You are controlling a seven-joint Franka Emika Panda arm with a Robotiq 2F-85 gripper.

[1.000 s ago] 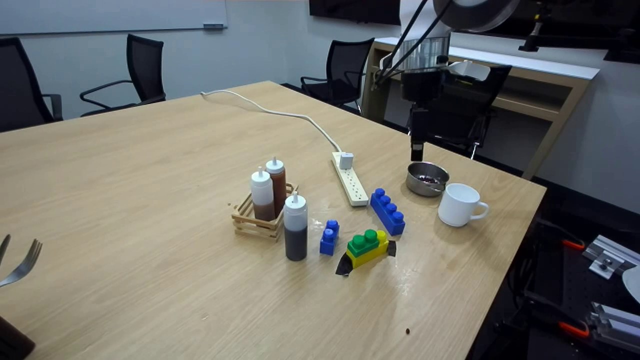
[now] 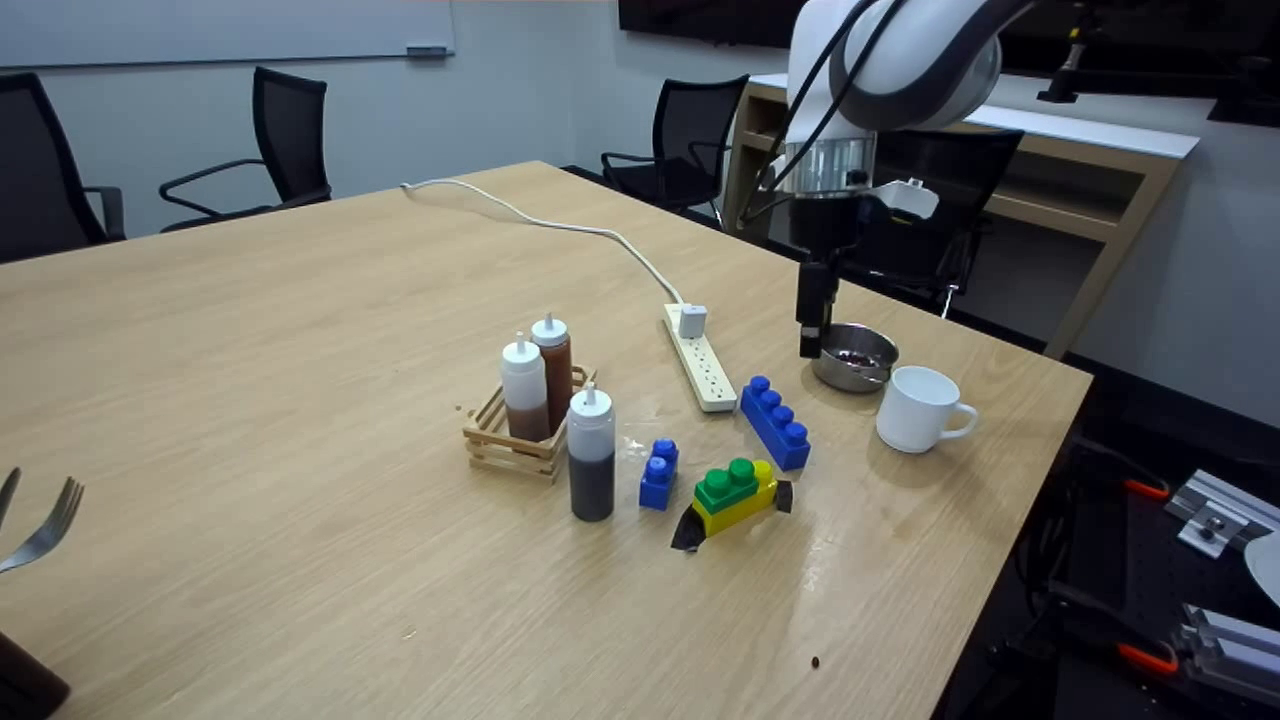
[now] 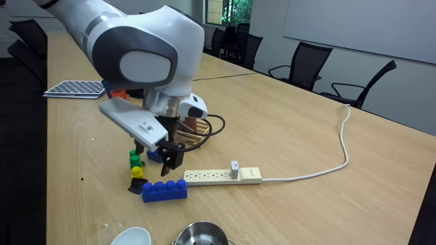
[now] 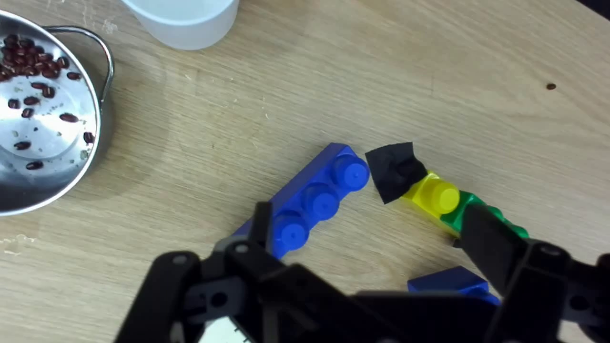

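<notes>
My gripper stands open over the table, with nothing held between its wide-apart fingers. In the wrist view, one finger covers an end of the long blue brick (image 4: 319,201), while the other partly hides the yellow-and-green brick stack (image 4: 443,197). Black tape holds that stack to the table at its ends. A short blue brick (image 2: 659,475) lies between the stack and a dark-sauce bottle (image 2: 591,462). From the second exterior side, the gripper (image 3: 152,160) appears above the bricks, its fingertips clear of the long one (image 3: 164,193).
A metal pot (image 4: 86,171) with dark beans and a white mug (image 2: 918,410) stand near the table edge. A power strip (image 2: 702,360) lies behind the long brick. Two bottles stand in a wooden crate (image 2: 516,456). The table's front is mostly clear.
In exterior view 1 my gripper has come lower and a little to the left. The bricks, pot and mug have stayed in place.
</notes>
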